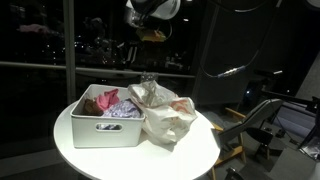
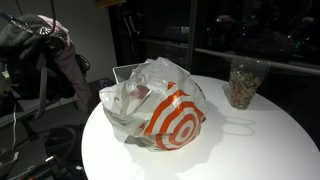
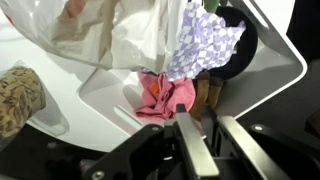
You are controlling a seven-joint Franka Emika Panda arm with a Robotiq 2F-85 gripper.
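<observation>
A light grey bin (image 1: pixel 106 135) stands on the round white table, to the left of a white plastic bag (image 1: pixel 168 118). Inside it lie a pink cloth (image 3: pixel 160 97), a purple-and-white patterned cloth (image 3: pixel 205 43), and brown and black items. My gripper hovers above the bin, its fingers (image 3: pixel 196 148) partly apart with nothing visible between them. In exterior view 1 the arm is near the top edge, well clear of the bin. A red target pattern marks the bag (image 2: pixel 181 121) in exterior view 2.
A clear container of brown pieces (image 2: pixel 243 84) stands near the table's far side. Bare tabletop (image 2: pixel 245 150) lies in front of the bag and container. A chair (image 1: pixel 245 125) is right of the table, and dark windows rise behind.
</observation>
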